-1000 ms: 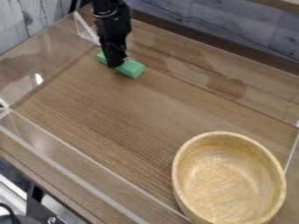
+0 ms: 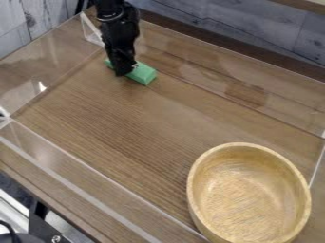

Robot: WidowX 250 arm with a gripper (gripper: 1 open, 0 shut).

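The black gripper (image 2: 121, 65) reaches down from the top left onto a green block (image 2: 140, 74) lying on the wooden table (image 2: 114, 152). Its fingertips are at the block's left part. They are too small and dark to show whether they are closed on it.
A large round cream bowl (image 2: 248, 195) stands at the lower right. The rest of the wooden surface is mostly clear, with a wall along the back and dark cables at the lower left corner.
Very little differs from a second ago; the gripper appears to have shifted very slightly over the green block.
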